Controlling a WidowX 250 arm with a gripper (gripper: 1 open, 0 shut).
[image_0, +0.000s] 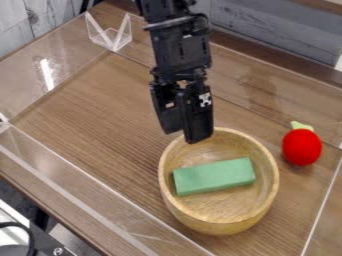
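The black gripper (185, 120) hangs above the back left rim of a light wooden bowl (267, 203), pointing down, open. A green rectangular block (214, 175) lies in the bowl. To the right of the bowl, a red round object (302, 147) with a pale green top sits on the wooden table.
The left and middle of the wooden table (80, 130) are clear except for a transparent plastic container at the back left. Dark cables lie at the lower left corner and beyond the table's top left edge.
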